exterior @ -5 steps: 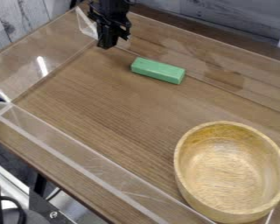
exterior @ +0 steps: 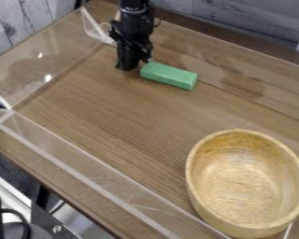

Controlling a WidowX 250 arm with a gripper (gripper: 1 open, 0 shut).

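A black robot arm reaches down from the top of the camera view, its gripper [exterior: 127, 61] low on the wooden table at the left end of a green block [exterior: 170, 76]. The gripper looks narrow, but it is small and dark, so its fingers are hard to make out. The block lies flat, slightly angled.
A large pale round bowl [exterior: 246, 182] sits at the lower right. The wooden table [exterior: 102, 121] is clear in its middle and left. Clear plastic edging runs along its left side.
The gripper has come down and forward, slightly to the right, toward the green block's left end. The block and bowl look unmoved.
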